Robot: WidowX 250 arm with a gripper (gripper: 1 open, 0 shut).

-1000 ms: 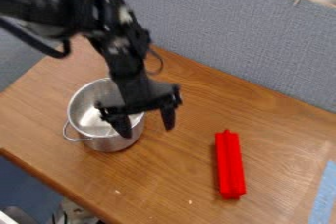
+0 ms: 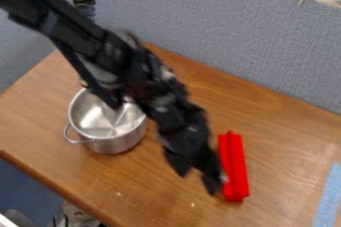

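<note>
My gripper (image 2: 200,173) is motion-blurred, low over the wooden table (image 2: 147,196) and just left of a long red block (image 2: 233,161), close to its lower half; whether they touch I cannot tell. The fingers appear apart, with nothing visible held. A steel pot (image 2: 91,119) with a wire handle stands on the left, partly behind my arm.
A padded grey wall (image 2: 240,27) runs along the back of the table. A light blue strip (image 2: 328,196) lies at the right edge. The table's front-left edge drops off at lower left. The middle back of the table is clear.
My gripper has moved from beside and over the pot down and to the right, toward the red block. The pot and block look unmoved.
</note>
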